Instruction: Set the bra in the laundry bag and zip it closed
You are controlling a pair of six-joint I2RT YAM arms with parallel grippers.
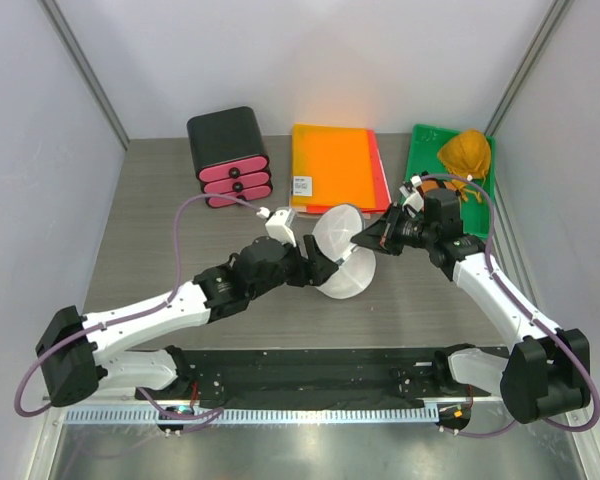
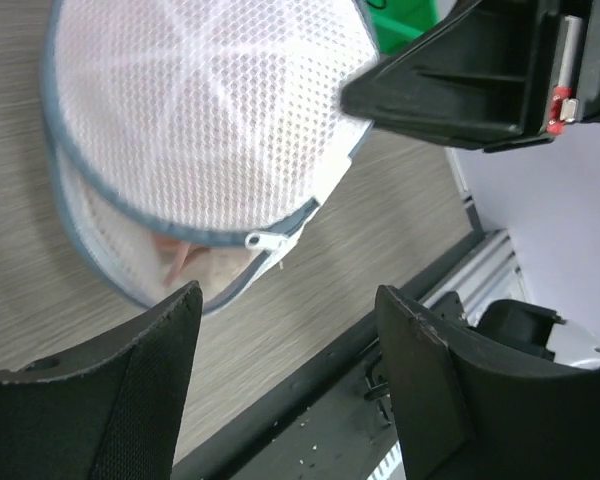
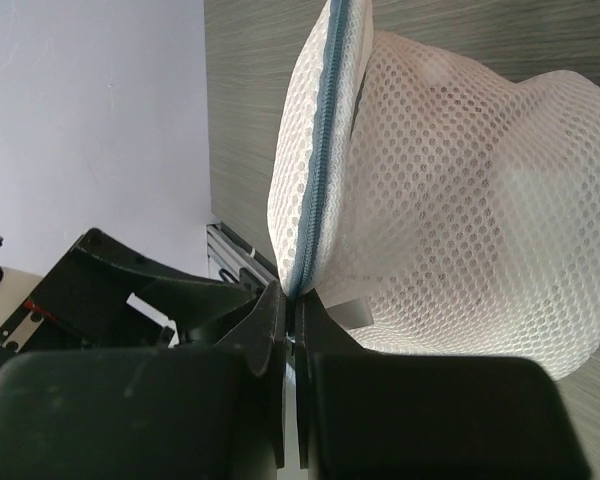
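The white mesh laundry bag (image 1: 350, 281) stands raised over the table between the two arms, its blue-grey zipper edge partly undone. Through the gap in the left wrist view, something pinkish-beige, likely the bra (image 2: 220, 268), shows inside the bag. The small white zipper pull (image 2: 267, 241) lies on the edge. My left gripper is open, its fingers pointing in that pull's direction, with nothing between them. In the right wrist view my right gripper is shut on the end of the bag's zipper edge (image 3: 320, 150).
Behind the bag lie orange and red folders (image 1: 332, 165). A black and pink drawer box (image 1: 230, 150) stands back left, and a green basket (image 1: 423, 150) holding a yellow item (image 1: 466, 155) back right. The left part of the table is free.
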